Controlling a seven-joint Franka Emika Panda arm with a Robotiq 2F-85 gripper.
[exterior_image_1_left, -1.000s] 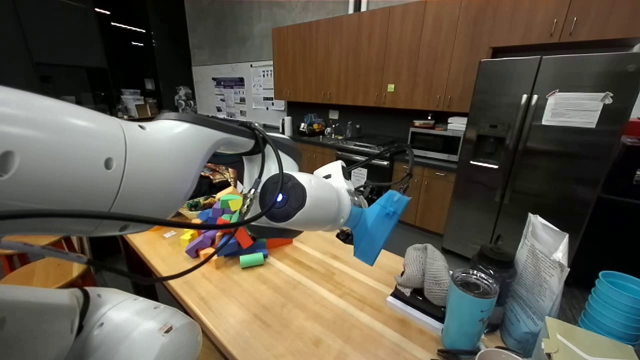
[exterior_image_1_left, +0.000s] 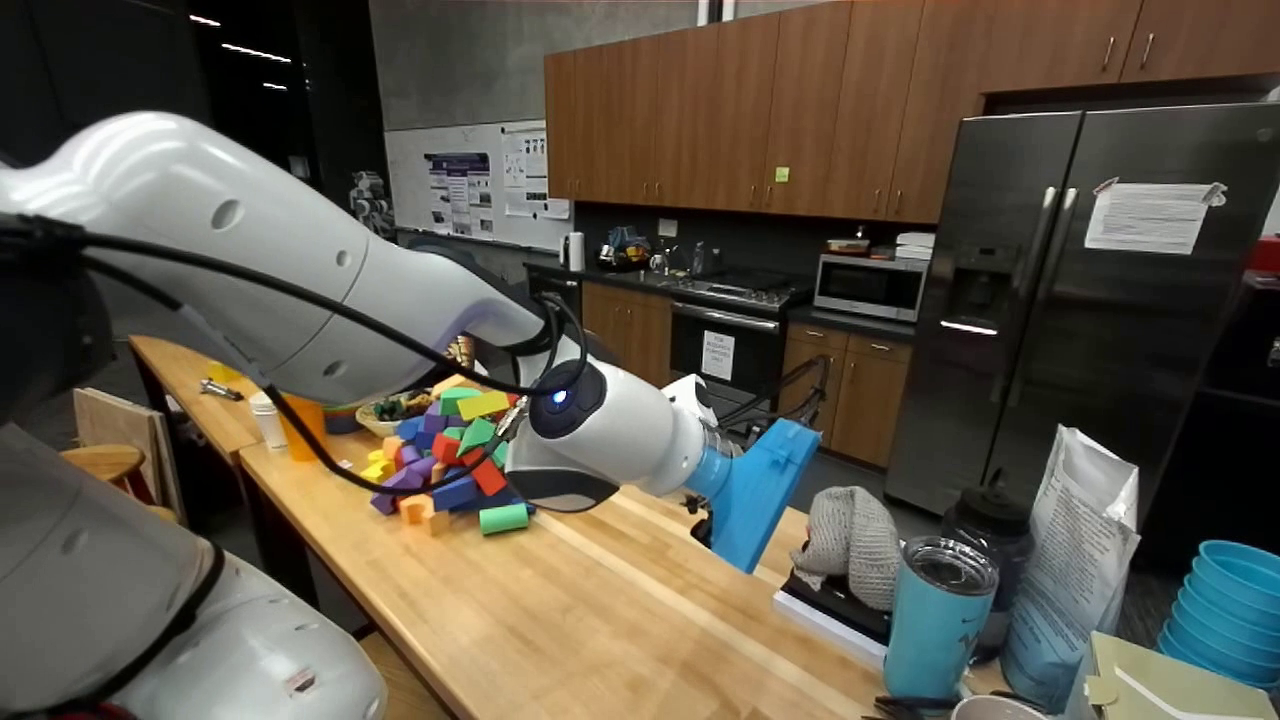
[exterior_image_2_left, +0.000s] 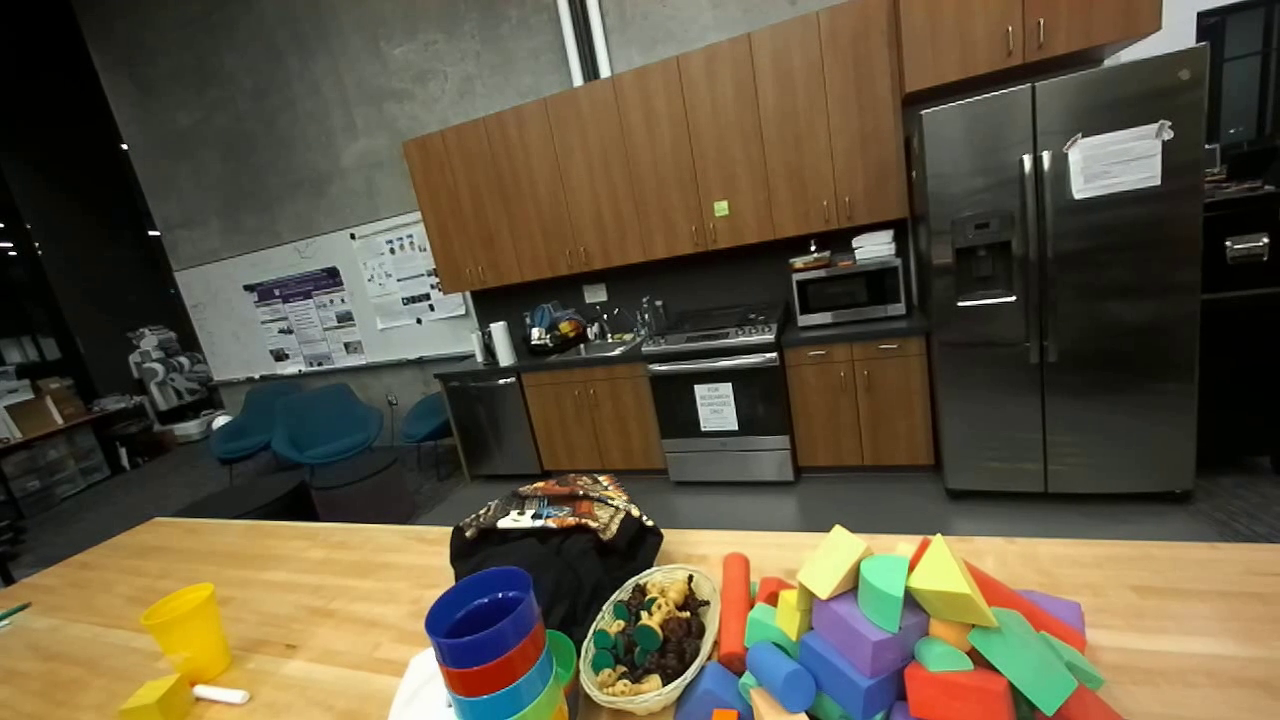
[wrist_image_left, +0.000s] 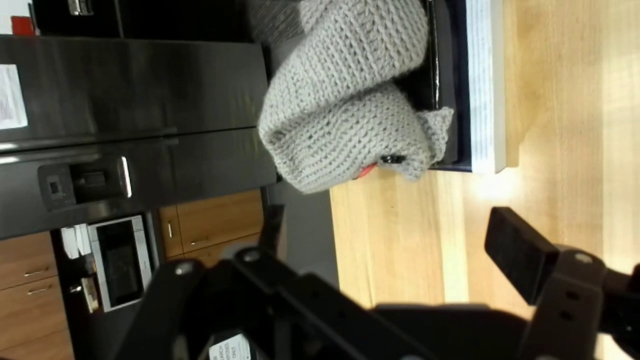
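My gripper stands open in the wrist view, its dark fingers (wrist_image_left: 520, 255) wide apart with only tabletop and floor seen between them. A grey knitted toy (wrist_image_left: 360, 96) with a black eye and a bit of red lies ahead of the fingers, apart from them. It rests on a dark box or book (wrist_image_left: 453, 78) with a pale side. In the first exterior view, a blue panel (exterior_image_1_left: 756, 492) on my wrist hides most of the gripper, which hovers over the table left of the knitted toy (exterior_image_1_left: 854, 540).
Beside the toy stand a blue tumbler (exterior_image_1_left: 942, 612), a dark bottle (exterior_image_1_left: 996, 540) and a white bag (exterior_image_1_left: 1071, 564). Several coloured blocks (exterior_image_2_left: 864, 636), a basket (exterior_image_2_left: 648, 690) and stacked cups (exterior_image_2_left: 486, 618) occupy another part of the table. Bare wood (exterior_image_1_left: 576, 612) lies between.
My wrist and its blue panel have come lower, toward the tabletop. The upper arm has shifted and its elbow is higher, uncovering orange and white cups. The toy and blocks look unmoved.
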